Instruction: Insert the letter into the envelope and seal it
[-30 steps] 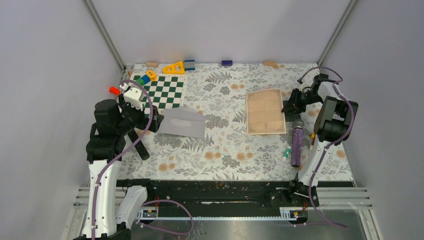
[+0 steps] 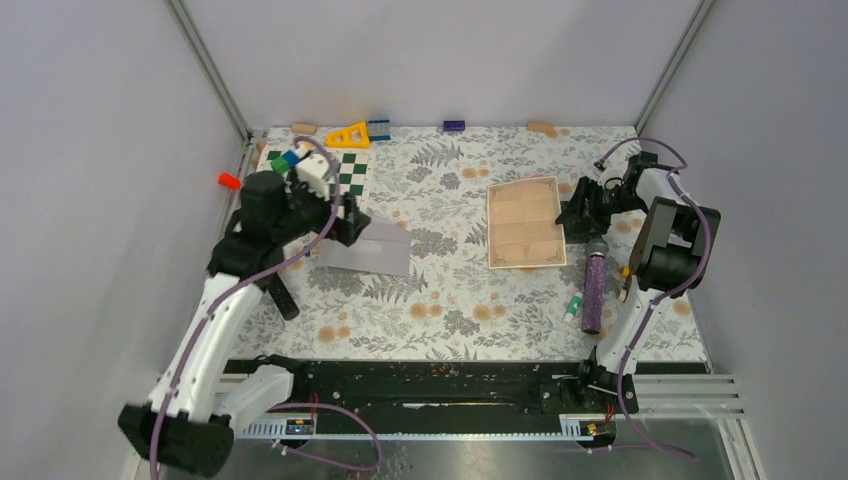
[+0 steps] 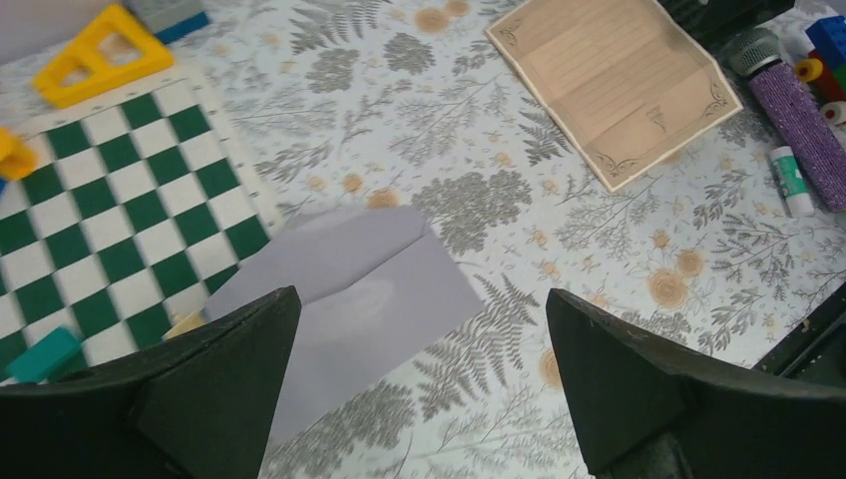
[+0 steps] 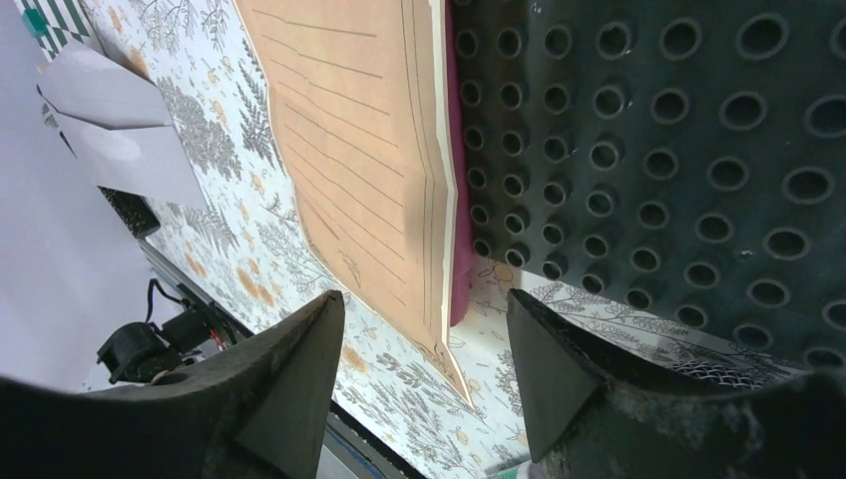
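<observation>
The letter (image 2: 526, 224), a tan lined sheet with a pale border, lies at the right of the table; in the right wrist view the letter (image 4: 349, 170) has its near edge raised. The grey envelope (image 2: 365, 255) lies on the left with its flap open, and it shows fully apart from the letter in the left wrist view. Above the envelope's left part hangs my left gripper (image 2: 352, 220), open and empty. My right gripper stands open at the letter's right edge, with the letter's corner between its fingers in that view but not gripped.
Beside the letter's right edge is a black perforated block (image 4: 638, 140). A purple microphone (image 2: 593, 290) and a small green-white tube (image 2: 573, 306) lie in front of it. A green checkered board (image 2: 353, 172) sits behind the envelope. Mid-table is clear.
The left arm has swung right, bringing its gripper over the envelope. The letter slid slightly left over the last second, and the right gripper shifted a little left.
</observation>
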